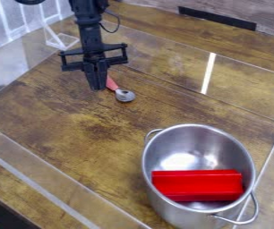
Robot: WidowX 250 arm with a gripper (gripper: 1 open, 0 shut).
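My black gripper (pixel 97 77) is low over the table at the upper left, its fingers close together. Under and just right of it lies a utensil with a red handle and a round silver head (pixel 124 95); the gripper hides much of the handle, and I cannot tell whether any of it is between the fingers. At the lower right stands a steel pot (pixel 200 141) with a red block (pixel 197 185) inside.
The wooden table (pixel 68 134) is clear in the middle and at the left. Pale tape strips cross it at the edges and upper right. A wooden wall runs along the back right.
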